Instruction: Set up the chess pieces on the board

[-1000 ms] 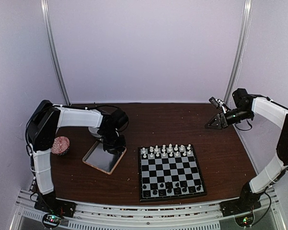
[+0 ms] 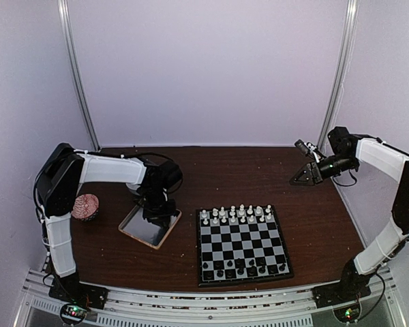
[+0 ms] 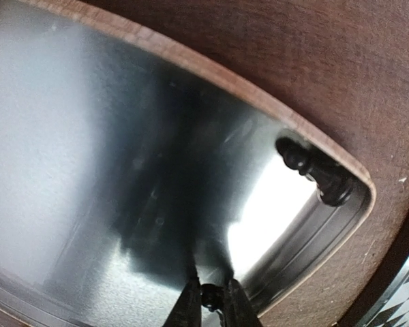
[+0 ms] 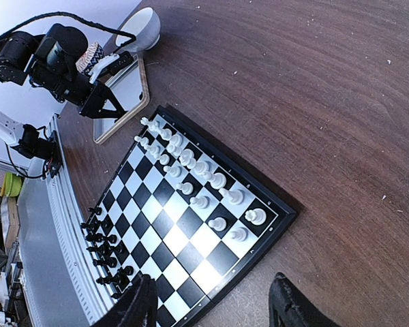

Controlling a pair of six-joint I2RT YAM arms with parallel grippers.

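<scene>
The chessboard (image 2: 240, 242) has rows of white pieces (image 4: 234, 196) along its far side and black pieces (image 2: 240, 271) along the near side. In the left wrist view, one black piece (image 3: 330, 187) lies at a corner of the metal tray (image 3: 48, 136); another (image 3: 211, 296) is between my left gripper's fingertips, low in the tray. Whether they grip it is unclear. My right gripper (image 2: 296, 180) hangs above the table right of the board, open and empty in its wrist view.
A patterned red bowl (image 2: 86, 204) is left of the tray, and a white bowl (image 4: 143, 30) stands behind my left gripper. Bare wooden table (image 2: 232, 174) lies behind and right of the board.
My left gripper has moved slightly toward the front, lower over the tray. The right arm is nearly still, and the board looks unchanged.
</scene>
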